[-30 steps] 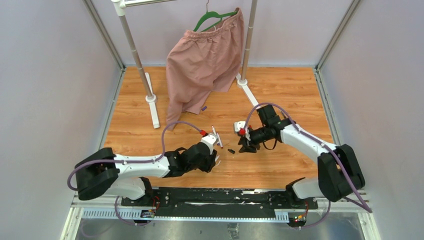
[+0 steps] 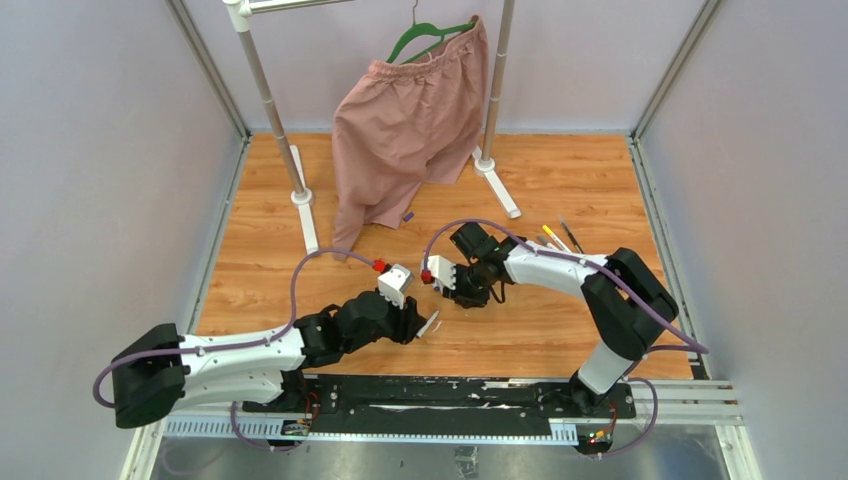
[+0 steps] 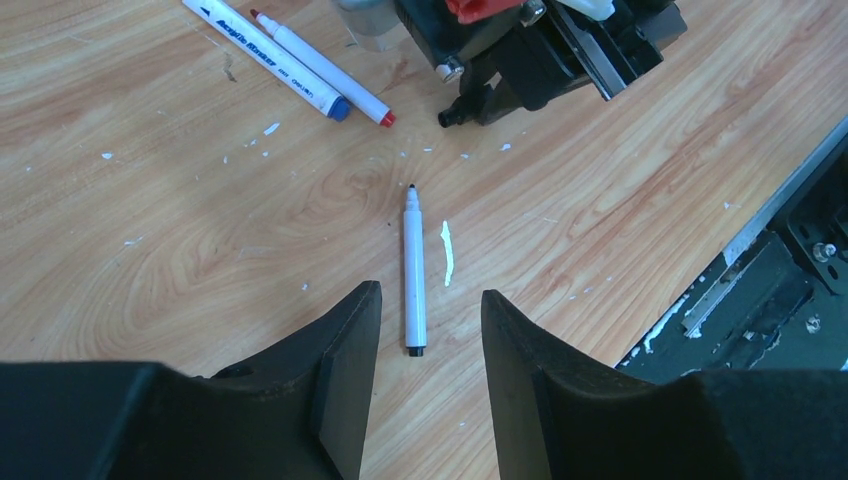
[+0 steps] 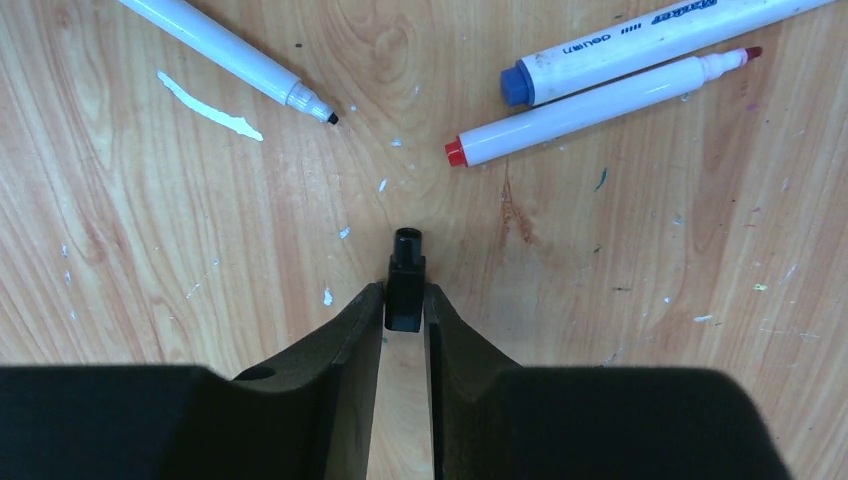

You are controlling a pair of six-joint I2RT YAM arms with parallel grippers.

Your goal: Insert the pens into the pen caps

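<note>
A white pen point(image 3: 414, 270) with black tip and end lies on the table below my left gripper, whose fingers stand apart, open, with nothing between them. The right gripper has its fingertips either side of a small black cap point(image 4: 406, 280) on the table; whether they grip it is unclear. A red-tipped pen point(image 4: 590, 115) and a larger blue-ended marker point(image 4: 650, 50) lie side by side beyond the right gripper, at the upper right of its wrist view.
Pink shorts point(image 2: 405, 120) hang on a rack at the back, with a small blue item point(image 2: 407, 216) beside them. More pens point(image 2: 568, 235) lie at the right behind the right arm. The table's front edge borders a dark rail.
The right gripper has moved left to the black cap, which is now hidden from the top view. The left arm has shifted slightly left.
</note>
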